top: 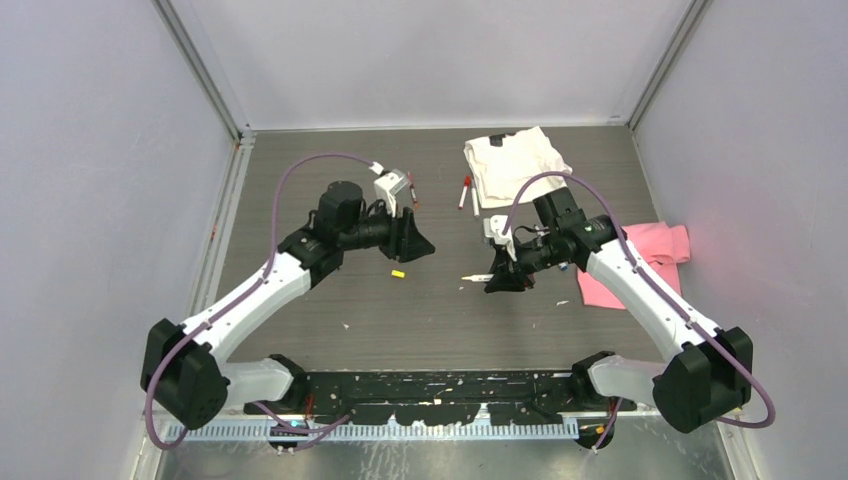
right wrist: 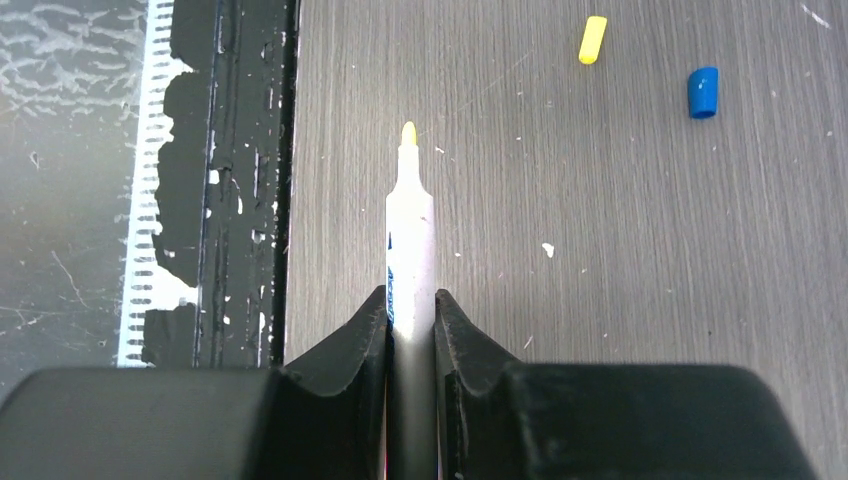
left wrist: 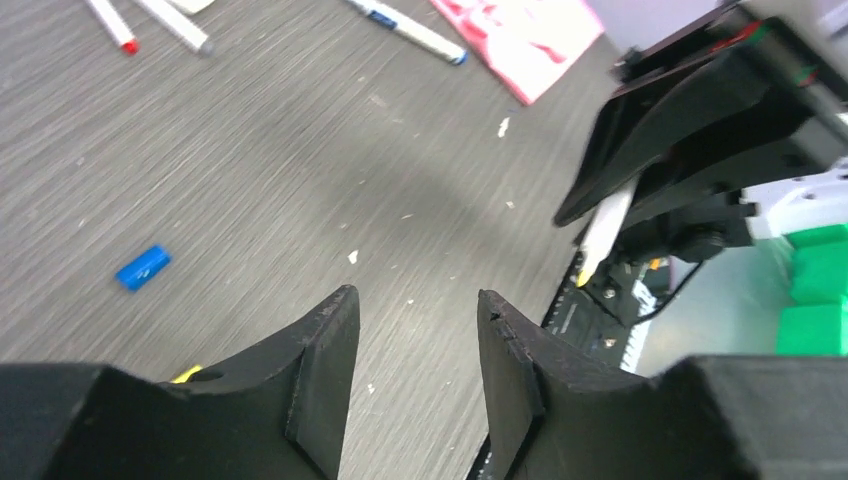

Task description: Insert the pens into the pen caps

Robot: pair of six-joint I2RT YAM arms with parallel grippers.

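Note:
My right gripper is shut on the yellow-tipped pen [right wrist: 411, 235]; its bare tip points out with no cap on it. On the table lies the yellow pen cap [right wrist: 593, 40], off the pen, and the top view has the same cap [top: 398, 274] just below my left gripper [top: 424, 250]. In the left wrist view the left gripper is open, its fingers wide apart with only table between them. There, the yellow cap [left wrist: 187, 373] is mostly hidden behind the left finger. A blue cap [right wrist: 703, 92] lies near the yellow one.
Red-capped pens [top: 464, 192] and another pen [top: 475, 198] lie beside the white cloth [top: 515, 165]. A blue-marked pen [left wrist: 415, 32] rests near the pink cloth [top: 660, 250]. The table's front middle is clear apart from small scraps.

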